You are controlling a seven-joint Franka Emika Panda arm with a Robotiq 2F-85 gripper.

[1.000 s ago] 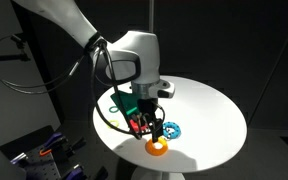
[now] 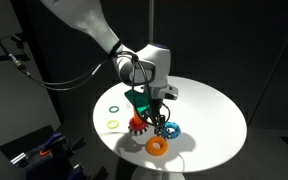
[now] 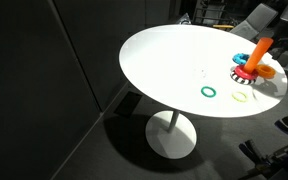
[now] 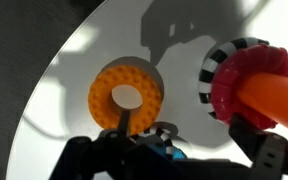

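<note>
My gripper stands open over the table, with nothing held between its fingers. In the wrist view a bumpy orange ring (image 4: pixel 100 99) lies flat near the left finger. Towards the right finger is a stacking post (image 4: pixel 276 98), orange and upright, with a red ring (image 4: pixel 224 90) around its foot on a black-and-white base (image 4: pixel 208 72). A blue ring (image 2: pixel 173 131) lies beside the gripper in exterior view 1; only a sliver of it shows between the fingers in the wrist view.
On the round white table (image 3: pixel 169 65), a green ring (image 3: pixel 208 92) and a yellow ring (image 3: pixel 240 97) lie flat, apart from the post. Much of the tabletop is bare. The orange ring is close to the table's edge.
The arm has drawn back and up from close by the orange ring, shifting towards the table's middle. The orange ring now shows fully, and the rings appear to lie where they were.
</note>
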